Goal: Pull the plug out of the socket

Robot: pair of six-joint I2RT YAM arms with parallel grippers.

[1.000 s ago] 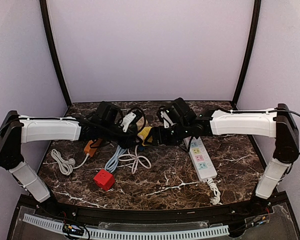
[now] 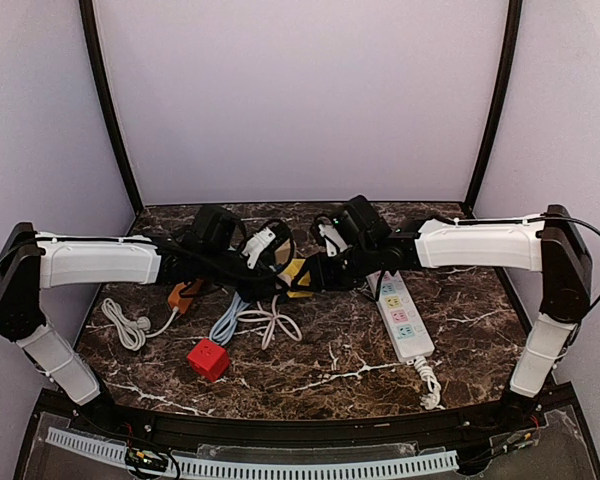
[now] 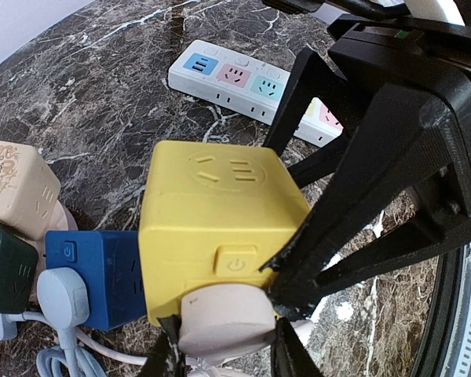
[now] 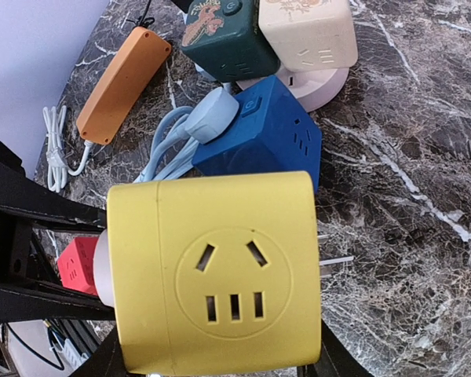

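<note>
A yellow cube socket [image 4: 235,275] hangs above the table, with my right gripper [image 2: 310,276] shut on its sides. One of its faces, with slots, is turned to the right wrist view. A white round plug [image 3: 226,318] sits against an adjacent side, below the power button, and its cord runs down behind it. My left gripper has one fingertip at each side of the plug. Whether these fingers press on it or stand slightly off cannot be told. From above, both grippers hide most of the plug and socket.
A blue cube socket [image 4: 271,133] with a pale plug, a green cube [image 4: 229,39] and a beige cube [image 4: 308,31] stand close by. A red cube [image 2: 209,360] lies front left, an orange strip [image 2: 183,297] at left, and a white strip [image 2: 405,320] at right.
My left gripper has shifted slightly right and down in the top view, closer to the right gripper. The yellow socket has moved a little with it. The loose items on the table are unchanged.
</note>
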